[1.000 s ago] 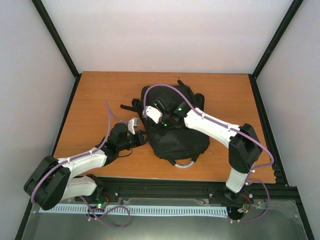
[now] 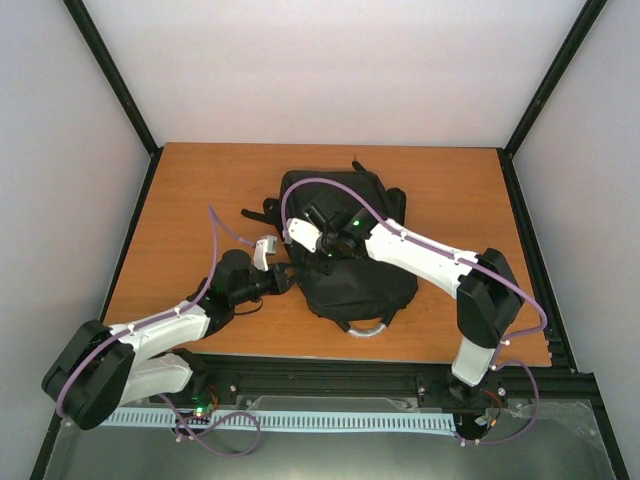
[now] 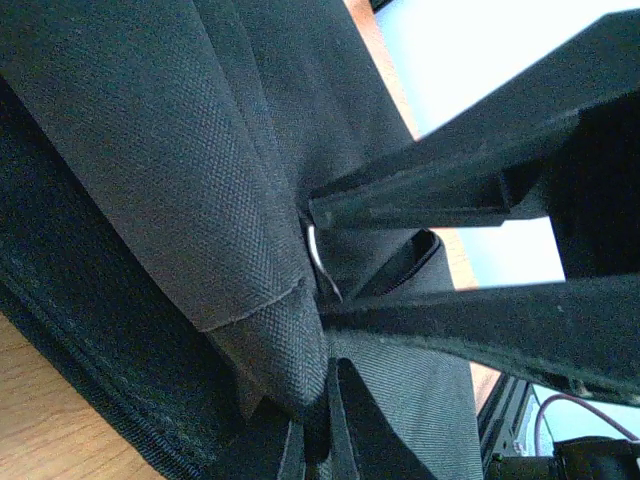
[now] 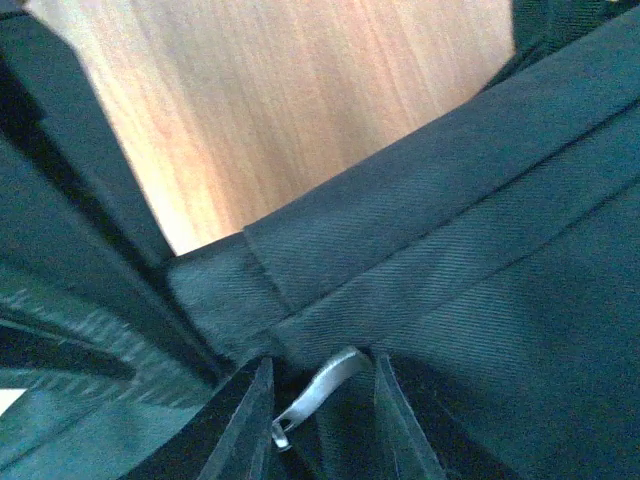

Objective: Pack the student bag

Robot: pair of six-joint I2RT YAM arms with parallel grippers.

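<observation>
The black backpack [image 2: 355, 295] lies on the table, its grey-tipped handle toward the front. My left gripper [image 2: 285, 277] is at the bag's left side; in the left wrist view its fingertips [image 3: 340, 420] are shut at a fabric fold, and whether cloth is between them is hidden. My right gripper [image 2: 315, 255] is over the bag's middle-left. In the right wrist view its fingertips [image 4: 400, 430] stand part open around a silver zipper pull [image 4: 325, 385] on the dark fabric.
Bare wooden table [image 2: 190, 190] surrounds the bag on all sides. The two grippers are close together at the bag's left. Walls border the back and both sides.
My right gripper has shifted slightly left and down over the bag. The left arm has moved very slightly; the bag looks unchanged.
</observation>
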